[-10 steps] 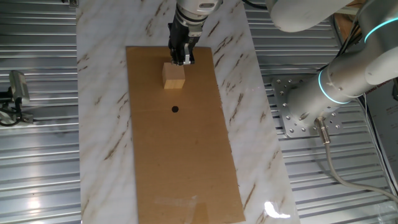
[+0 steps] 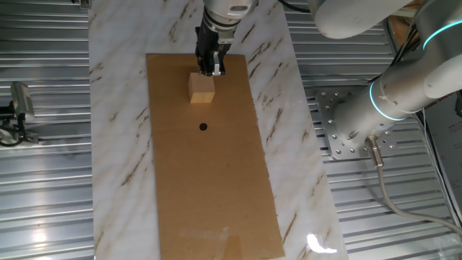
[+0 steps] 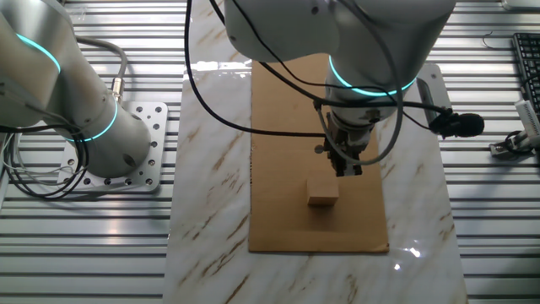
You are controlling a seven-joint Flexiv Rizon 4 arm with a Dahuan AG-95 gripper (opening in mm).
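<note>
A plain wooden block sits on the brown cardboard sheet, close to its top end in exterior view 1. My gripper points down beside the block's upper right corner there and overlaps its edge in the picture. In exterior view 2 the block stands in front of the gripper and a little to its left, with bare cardboard around it. The dark fingers look close together, but their gap is too small to make out. Whether they touch the block cannot be told.
A round black spot marks the cardboard near the block. White marbled surface surrounds the sheet, and most of the cardboard is bare. Loose black cables hang around the arm. A keyboard lies at the far right of exterior view 2.
</note>
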